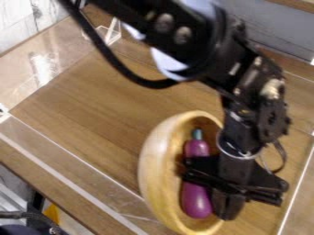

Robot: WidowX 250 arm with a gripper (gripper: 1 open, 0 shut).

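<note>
A light wooden bowl (160, 168) sits on the wooden surface, tilted or seen at an angle, with a purple eggplant toy (196, 200) with a green tip lying inside it. My black gripper (226, 198) is low at the bowl's right side, over the rim and beside the eggplant, partly covering both. It looks shut, and whether anything is between its fingers is hidden.
The wooden surface is clear to the left of the bowl. A pale wall and ledge run along the back, and strips edge the wooden surface at the front left and right.
</note>
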